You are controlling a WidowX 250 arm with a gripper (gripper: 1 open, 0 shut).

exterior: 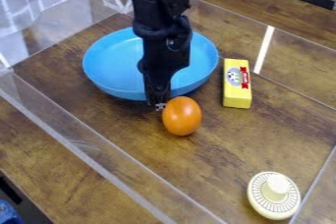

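Note:
My gripper (156,102) points down at the front rim of a blue bowl (109,63), just left of a round orange object (182,118). The gripper looks shut, though its fingertips are small and dark; I see nothing held between them. The arm hides the middle of the bowl.
A yellow box (237,84) lies right of the bowl. A white round object (273,196) sits at the front right. The wooden table (132,169) is clear at the front centre. A clear plastic edge runs along the left.

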